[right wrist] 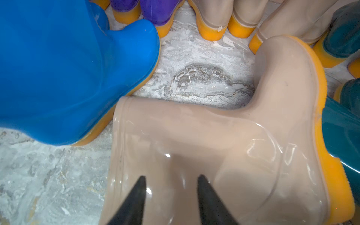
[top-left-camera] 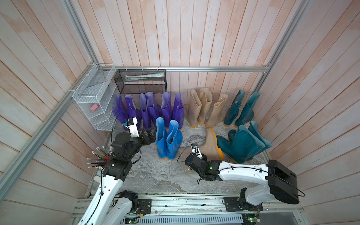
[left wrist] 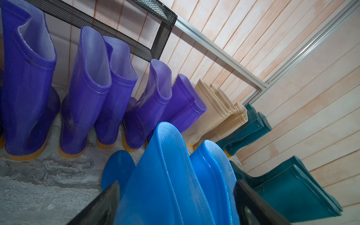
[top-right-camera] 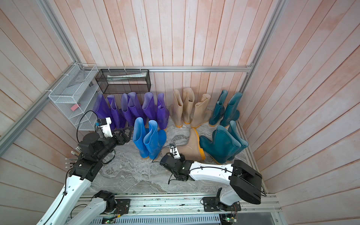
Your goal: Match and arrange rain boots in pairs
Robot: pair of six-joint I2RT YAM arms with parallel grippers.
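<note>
A tan boot with an orange sole lies on its side, toe toward the back wall. Over its shaft my right gripper stands open, with nothing held between its fingers. My left gripper is open as well, to the left of two upright blue boots standing side by side. Along the back wall is a row of upright boots: several purple boots, three tan boots and two teal boots. Two more teal boots are standing together at the right.
Wire shelves fill the left corner, and a black mesh basket hangs on the back wall. Bare grey floor shows in the front middle. The lying boot's sole is close against a teal boot.
</note>
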